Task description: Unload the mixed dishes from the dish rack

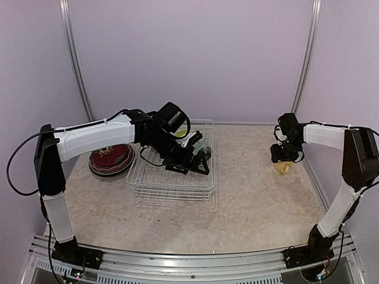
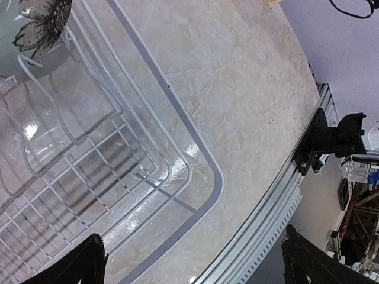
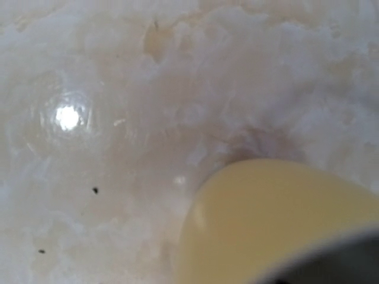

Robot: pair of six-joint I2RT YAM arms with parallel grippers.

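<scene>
The white wire dish rack (image 1: 172, 192) stands mid-table; a yellow dish (image 1: 180, 133) and a patterned pale-green cup (image 2: 41, 29) lie in its back part, partly hidden by my left arm. My left gripper (image 1: 189, 165) hangs open over the rack's front with nothing between its fingers; the left wrist view shows bare wire bottom below it. At the table's right, my right gripper (image 1: 285, 158) is right at a yellow cup (image 3: 260, 213) on the table; its fingers are unclear. A stack of red patterned plates (image 1: 109, 155) lies left of the rack.
The table (image 1: 249, 213) is clear in front and between the rack and the yellow cup. Walls enclose the back and sides; a metal rail (image 1: 195, 254) runs along the front edge.
</scene>
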